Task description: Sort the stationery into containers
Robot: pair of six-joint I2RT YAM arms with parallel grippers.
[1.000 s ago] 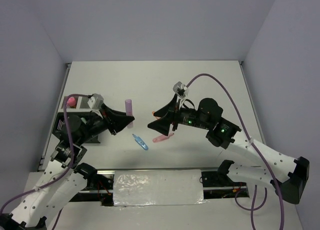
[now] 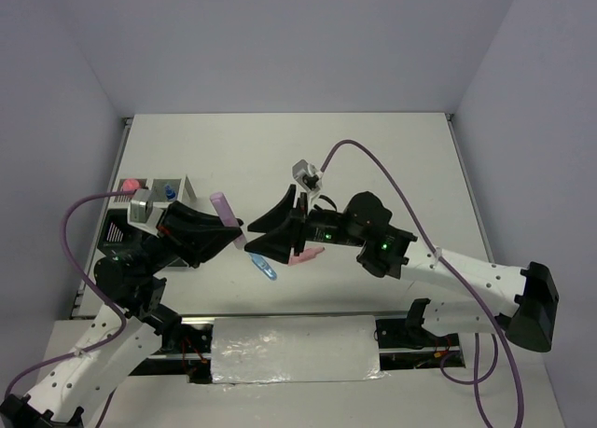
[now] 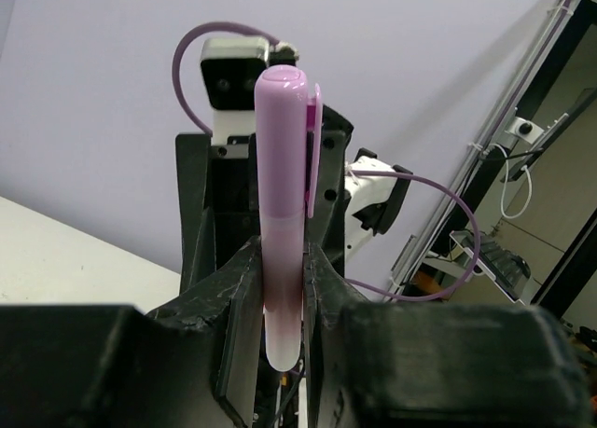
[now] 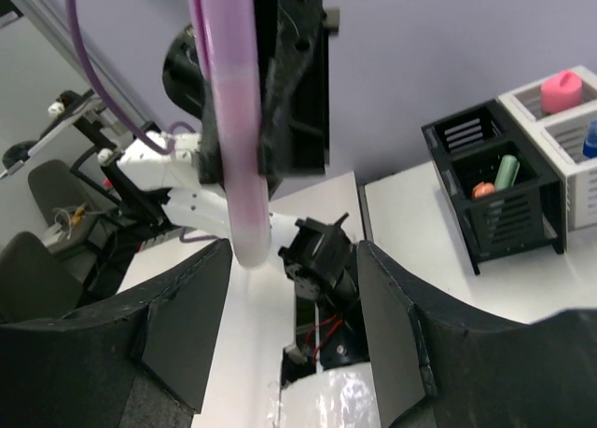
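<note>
A purple capped marker is gripped by my left gripper, whose fingers close on its pale lower part. In the top view the marker hangs tilted above the table, held by the left gripper. Facing it from the right, my right gripper stands open; in its own wrist view the marker is just beyond and left of the gap, not between the fingers. Below lie a blue pen-like item and a pink one, the latter partly covered by the right gripper.
At the left stand a black bin with green and orange items inside and a white bin with a pink item and a blue item. The back and right of the table are clear.
My left gripper has swung slightly, tilting the marker and bringing it a little left. The right gripper has moved leftward, close to the marker. The blue item has not moved.
</note>
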